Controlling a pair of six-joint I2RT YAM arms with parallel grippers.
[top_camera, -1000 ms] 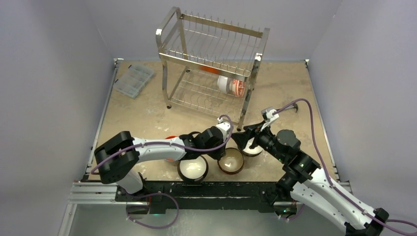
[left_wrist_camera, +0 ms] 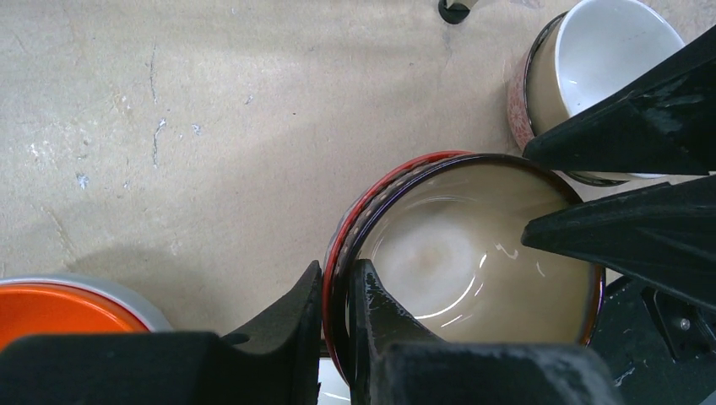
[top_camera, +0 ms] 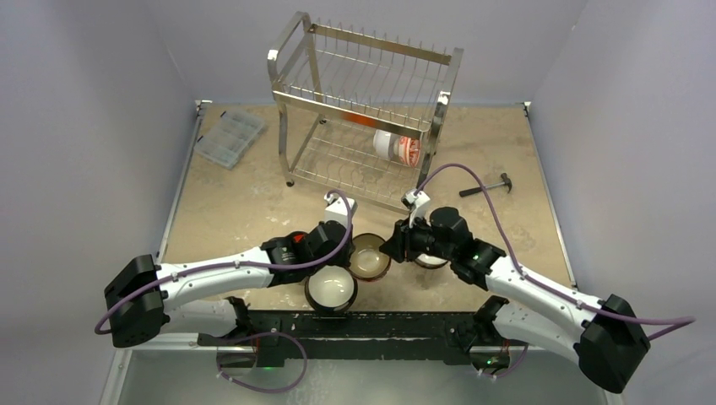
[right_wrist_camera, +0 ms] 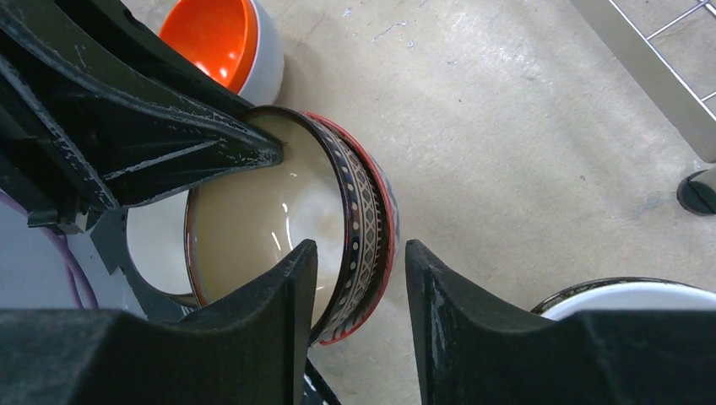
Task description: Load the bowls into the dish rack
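Observation:
A stack of brown bowls (top_camera: 370, 253) (left_wrist_camera: 456, 261) (right_wrist_camera: 262, 228), with patterned and red rims, is tilted in my left gripper, which is shut on its rim. My right gripper (top_camera: 390, 251) is open just over the stack's opposite side, the rim appearing between its fingertips; contact cannot be told. A white bowl in a dark one (top_camera: 331, 287) lies at the front, more white bowls (left_wrist_camera: 608, 59) at right, orange and white bowls (left_wrist_camera: 51, 312) at left. The steel dish rack (top_camera: 361, 103) holds bowls (top_camera: 387, 145) on its lower shelf.
A clear plastic organiser (top_camera: 228, 137) lies at back left and a hammer (top_camera: 481, 188) at right. The rack's feet stand close beyond the grippers. A clear plastic organiser lies on the table left of the rack.
My left gripper has moved left, and the brown stack has shifted left and slightly up the view with it. My right gripper has moved left toward the stack.

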